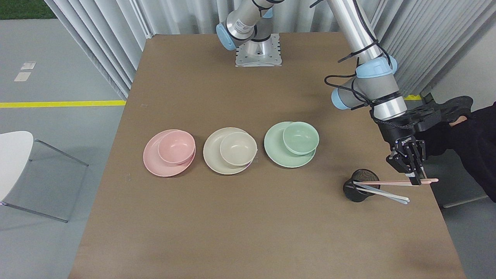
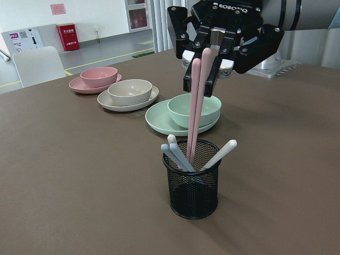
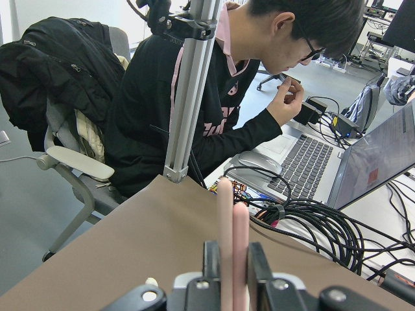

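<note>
A black mesh holder [image 1: 360,188] [image 2: 193,196] stands near the table's right edge with white and blue chopsticks [image 1: 390,195] [image 2: 221,153] in it. My gripper [image 1: 414,174] [image 2: 201,79] is shut on a pink pair of chopsticks [image 2: 194,101] [image 3: 239,253], which runs down into the holder's opening in the left view and fills the middle of the wrist view. Left of the holder, pink [image 1: 176,147], cream [image 1: 238,149] and green [image 1: 300,138] bowls each sit on a plate of matching colour.
My own arm's base [image 1: 258,58] is at the back of the table [image 1: 232,223]. The table front and centre-back are clear. A person [image 3: 149,129] sits beside a laptop [image 3: 369,162] and cables beyond the right edge.
</note>
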